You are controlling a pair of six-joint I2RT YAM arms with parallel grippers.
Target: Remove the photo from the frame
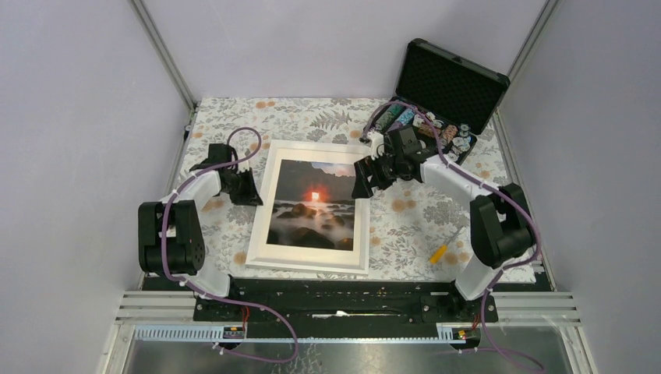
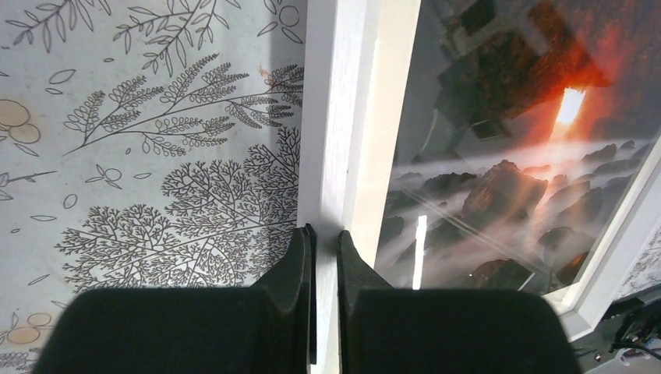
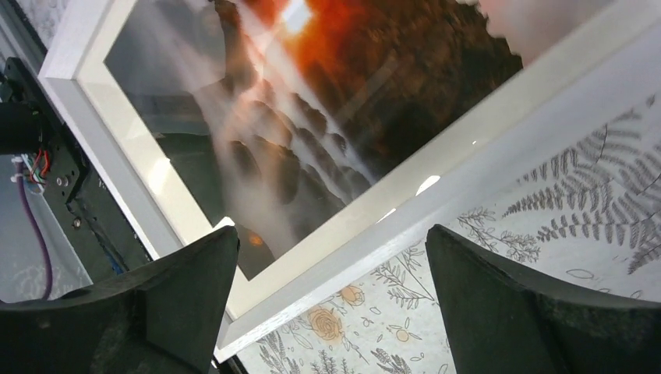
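A white picture frame (image 1: 309, 259) lies flat on the table, the sunset photo (image 1: 308, 222) showing behind its glossy front. Over the frame's left border stands my left gripper, its fingers (image 2: 355, 269) close together with a narrow gap. White border (image 2: 334, 117) shows in that gap; whether the pads press on it I cannot tell. My right gripper is wide open above the frame's right border (image 3: 436, 195), one finger (image 3: 167, 304) on each side of the view and nothing held.
An open black case (image 1: 452, 78) with poker chips stands at the back right, close to the right arm. A yellow-handled tool (image 1: 439, 253) lies at the front right. Patterned table is free behind the frame.
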